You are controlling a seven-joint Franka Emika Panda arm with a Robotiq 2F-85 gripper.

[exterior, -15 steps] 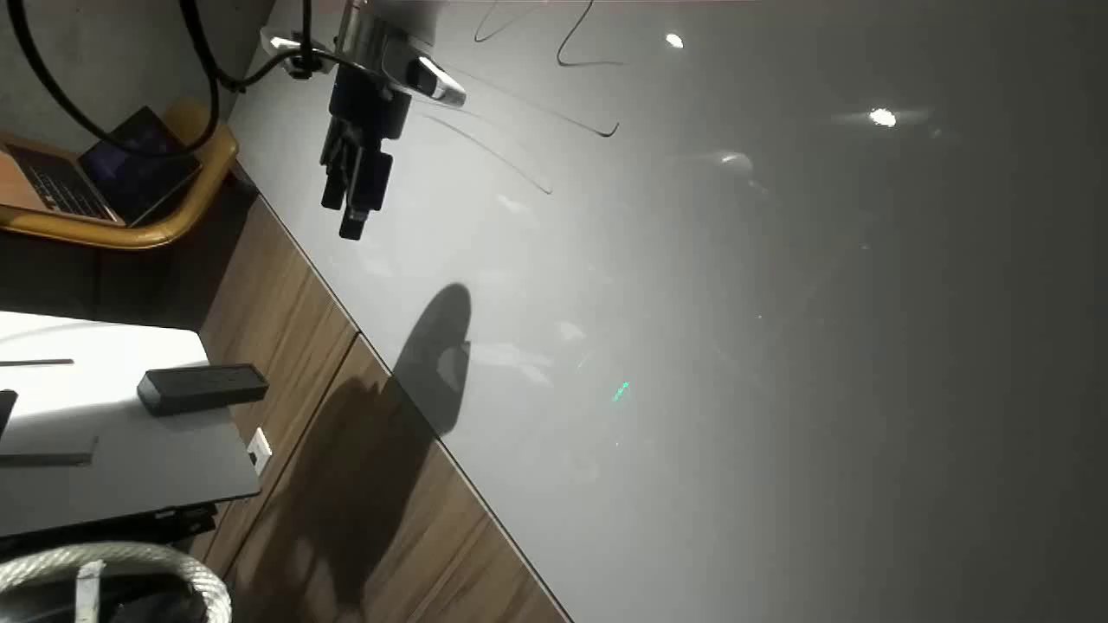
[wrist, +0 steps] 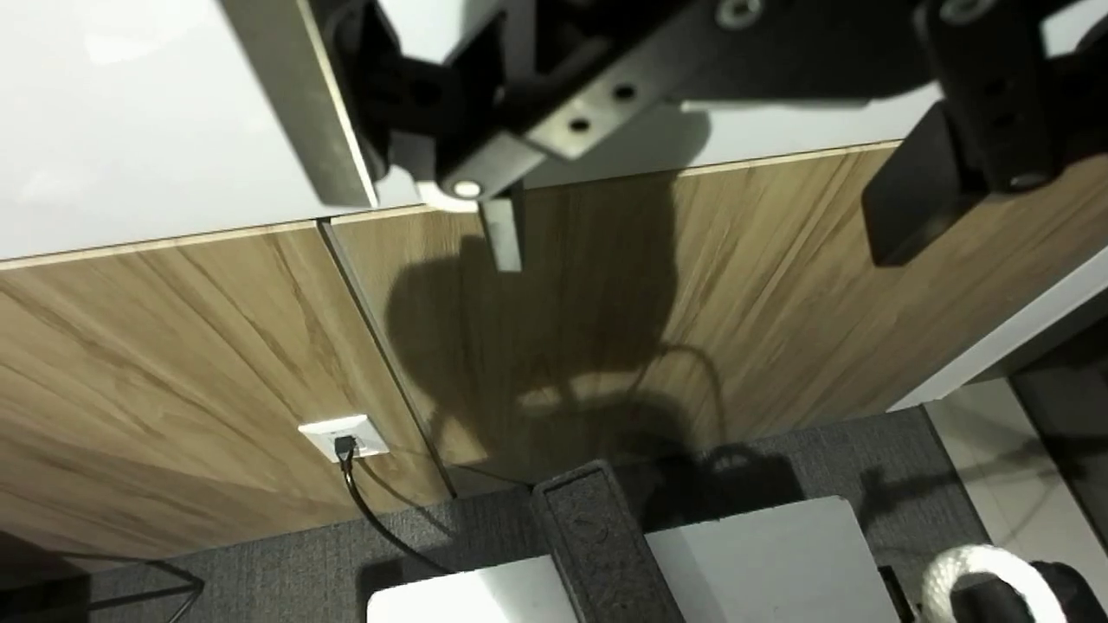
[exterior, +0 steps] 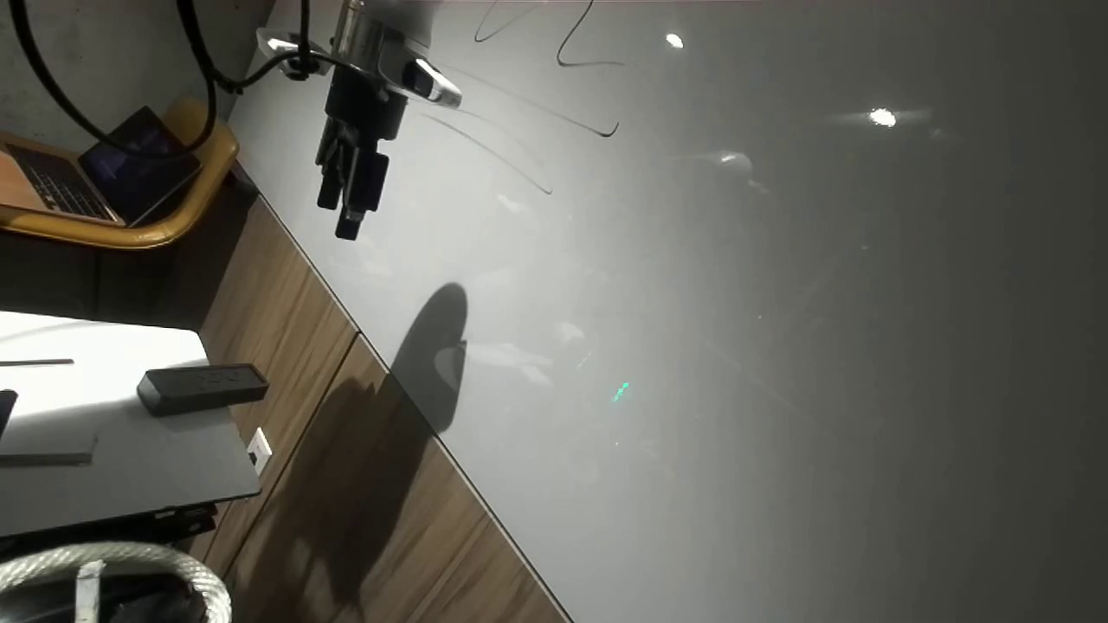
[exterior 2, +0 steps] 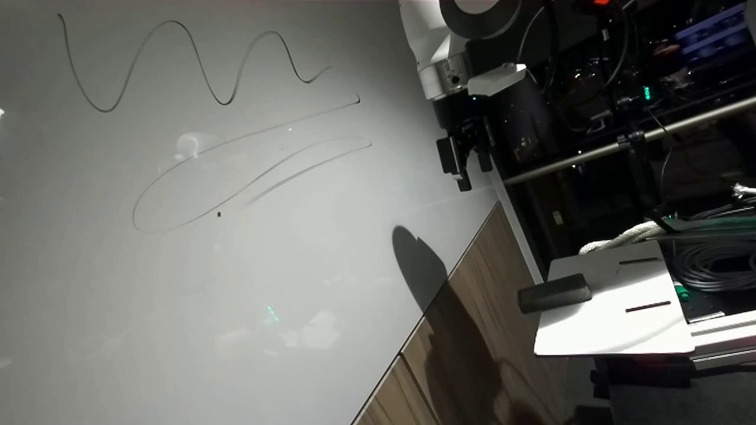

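In front of a glossy whiteboard [exterior 2: 212, 276] hangs my gripper [exterior 2: 465, 159], pointing down and holding nothing that I can see. From the wrist view my gripper stands open, its fingers well apart against the wood panel behind. A dark grey eraser-like block [exterior: 202, 388] lies on the pale platform [exterior: 135, 472], well below the gripper. Its end juts past the platform's edge. The same block [wrist: 608, 545] shows at the bottom of the wrist view. The board carries a black wavy line [exterior 2: 191, 42] and a loose looping stroke [exterior 2: 269, 170] beneath it.
Wood panels [wrist: 187, 394] run below the board, with a wall socket [wrist: 343, 436] and its plugged cable. Coiled rope [exterior: 135, 555] lies by the platform. A laptop [exterior: 93, 176] rests on a yellow chair [exterior: 114, 237]. Air between gripper and platform looks clear.
In exterior view 1 the gripper and its shadow have shifted very slightly to the left. The block, the platform and the marks on the board look the same.
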